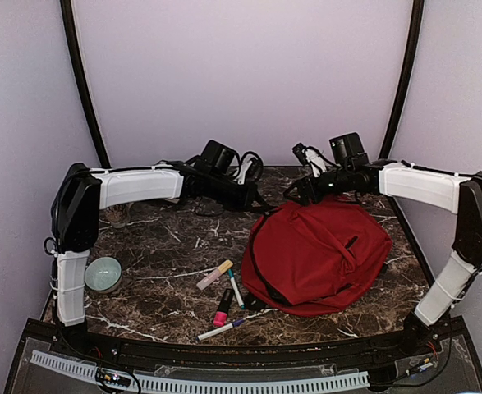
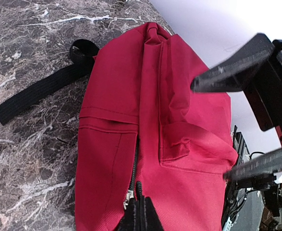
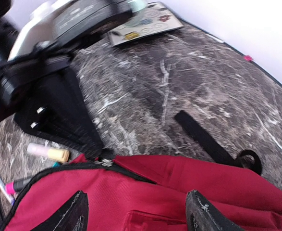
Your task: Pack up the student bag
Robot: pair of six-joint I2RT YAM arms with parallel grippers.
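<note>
The red bag (image 1: pixel 314 254) lies on the right of the dark marble table, its black zipper along the left side. My left gripper (image 1: pixel 259 205) is shut at the upper left edge of the bag, by the zipper; in the left wrist view its tips (image 2: pixel 139 202) sit at the zipper pull. My right gripper (image 1: pixel 302 190) hangs open above the bag's top; in the right wrist view its two fingers frame red fabric. Markers lie left of the bag: a yellow-capped one (image 1: pixel 214 275), a teal one (image 1: pixel 236 287), a pink one (image 1: pixel 222 308) and a purple-capped one (image 1: pixel 220 331).
A pale bowl (image 1: pixel 103 275) sits at the left of the table. A board with small coloured pieces (image 3: pixel 143 26) lies at the back. A black strap (image 3: pixel 203 137) extends from the bag onto the marble. The left middle of the table is mostly clear.
</note>
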